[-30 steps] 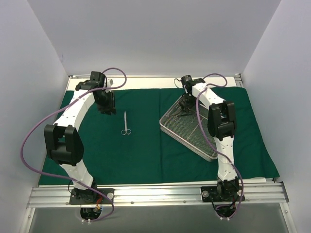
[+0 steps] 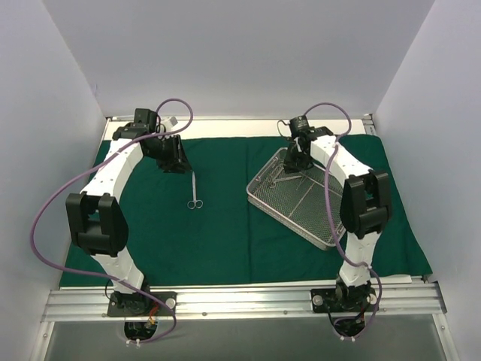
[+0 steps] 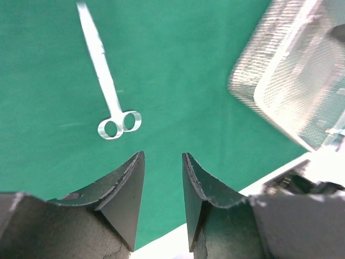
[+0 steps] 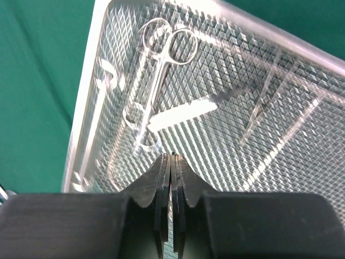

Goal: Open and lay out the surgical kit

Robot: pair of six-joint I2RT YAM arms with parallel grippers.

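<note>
Silver scissors (image 2: 194, 192) lie alone on the green cloth, blades pointing to the back; the left wrist view shows the same scissors (image 3: 110, 91) beyond my fingertips. My left gripper hovers near them, its fingers apart and empty. Over the back-left end of the mesh tray (image 2: 289, 221) is my right gripper, shut, with nothing visible between its tips. Inside the tray, in the right wrist view, are ringed scissors (image 4: 157, 81) and a second pair lying partly under them.
Green cloth (image 2: 158, 241) covers the table, with clear room around the lone scissors and left of the tray. Silver metal rails run along the front edge (image 2: 225, 298) and the back edge (image 2: 225, 128). Purple cables (image 2: 56, 192) trail along both arms.
My left gripper has shifted right, toward the lone scissors. The right arm has moved right and slightly toward the front over the tray. The lone scissors and tray have stayed put.
</note>
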